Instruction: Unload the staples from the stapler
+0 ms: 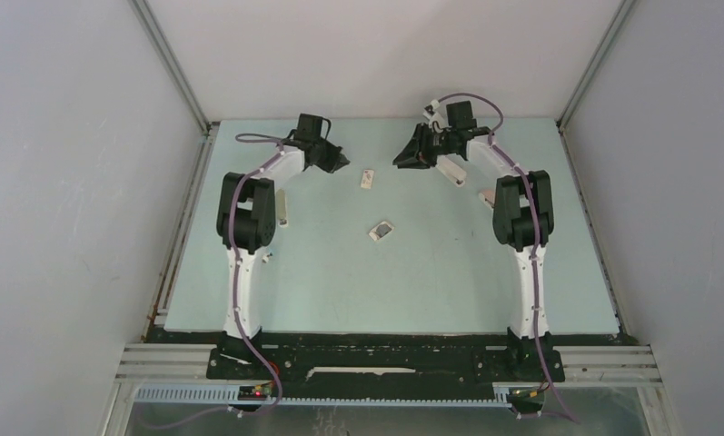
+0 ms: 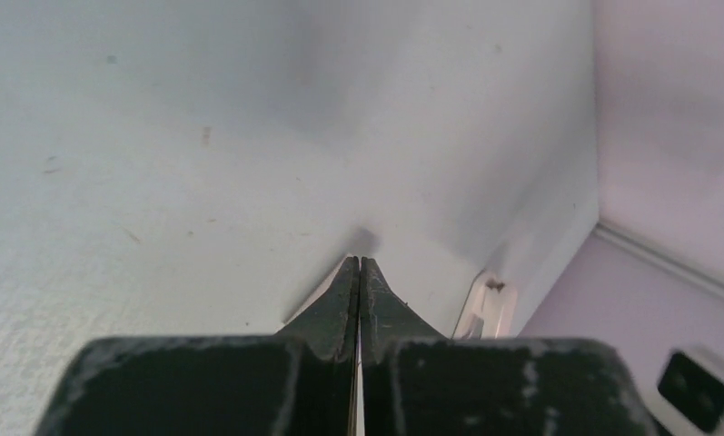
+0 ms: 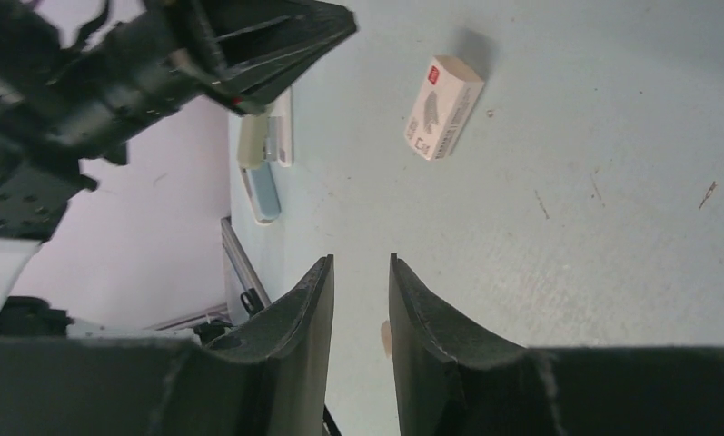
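Observation:
My left gripper (image 1: 342,162) hovers at the back left of the table, shut, with nothing seen between its fingers. My right gripper (image 1: 407,156) is part open and empty at the back right, pointing left. A small white box with a red mark (image 1: 367,179) (image 3: 443,107) lies between the two. A second small item (image 1: 381,230) with a grey patch lies nearer the centre. Long pale items lie under the arms, one at the left (image 1: 282,209), one at the right (image 1: 451,171). I cannot tell which is the stapler.
A partly hidden pinkish item (image 1: 487,197) lies by the right arm, and small pieces (image 1: 266,257) by the left. The front of the table (image 1: 376,291) is clear. White walls bound the back and sides.

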